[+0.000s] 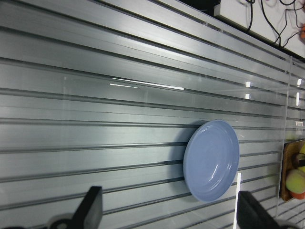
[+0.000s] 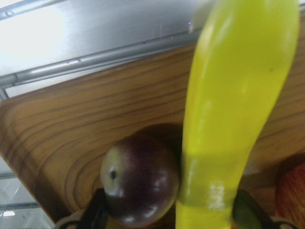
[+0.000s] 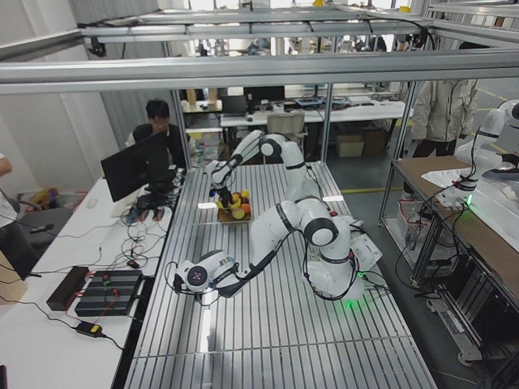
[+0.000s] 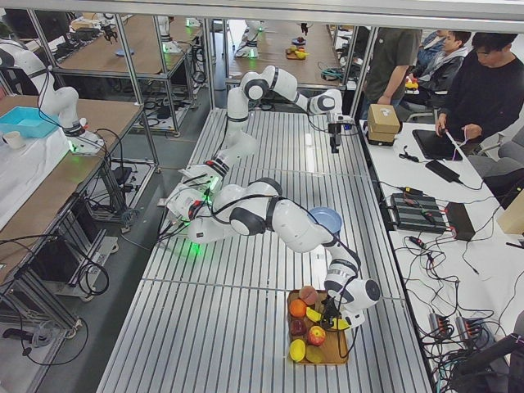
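A wooden tray [image 4: 296, 354] holds several fruits, including an orange [image 4: 298, 308], a red apple [image 4: 316, 335] and a dark plum-like fruit [image 2: 138, 181]. My right gripper [image 4: 327, 313] is down over the tray, around a yellow banana [image 2: 228, 105] that fills much of the right wrist view; whether its fingers press on it is unclear. A blue plate [image 1: 211, 161] lies on the slatted table in the left wrist view. My left gripper hangs above the table with bare slats between its fingertips, which stand wide apart.
The slatted table [image 1: 95, 133] is largely clear around the plate. A white side desk [image 4: 434, 180] with cables, boxes and equipment runs along one edge. A person [image 4: 483, 98] sits beside it.
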